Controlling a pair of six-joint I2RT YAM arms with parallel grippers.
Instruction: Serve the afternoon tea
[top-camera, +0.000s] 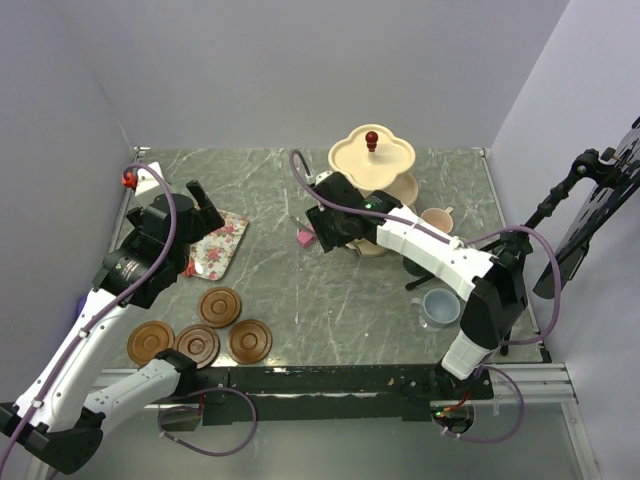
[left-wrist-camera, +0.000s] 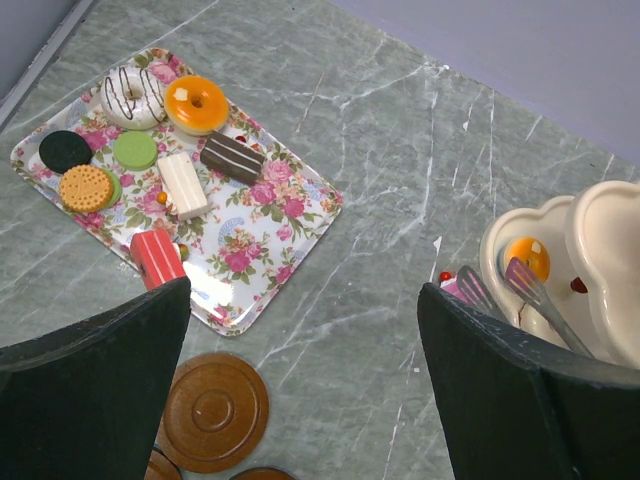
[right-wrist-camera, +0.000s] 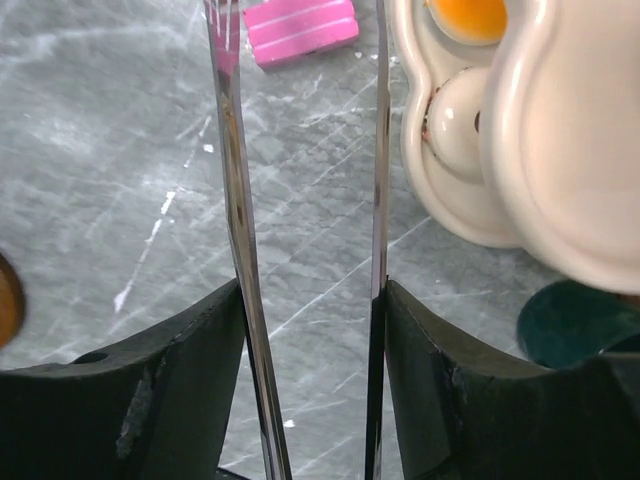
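The tiered cream stand (top-camera: 364, 156) stands at the back right, an orange-topped pastry (right-wrist-camera: 464, 16) and a white round piece (right-wrist-camera: 456, 130) on its lower tier. My right gripper hangs over a pink block (right-wrist-camera: 302, 30) left of the stand, its long metal tongs apart, nothing clearly between them. My left gripper stands open above the left side, near the floral tray (left-wrist-camera: 275, 245) holding donuts, cookies, cakes and a red-and-white piece (left-wrist-camera: 155, 255).
Brown wooden coasters (top-camera: 250, 342) lie at the front left. Cups, including a pink one (top-camera: 437, 220) and a pale blue one (top-camera: 440, 308), stand on the right. The middle of the marble table is clear.
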